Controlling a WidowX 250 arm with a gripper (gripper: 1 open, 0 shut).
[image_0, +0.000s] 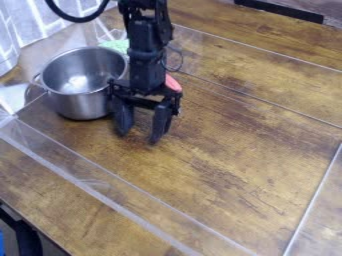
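The black robot arm reaches down from the top, its gripper (143, 115) low over the wooden table (227, 160), just right of a steel pot (75, 78). The two dark fingers stand apart, with nothing visible between them. A pink object (173, 83) lies behind the gripper, partly hidden by it. A pale green item at the back is mostly hidden by the arm.
Clear panels edge the workspace at the left, front and right. A white object (14, 97) sits left of the pot. The middle and right of the table are bare.
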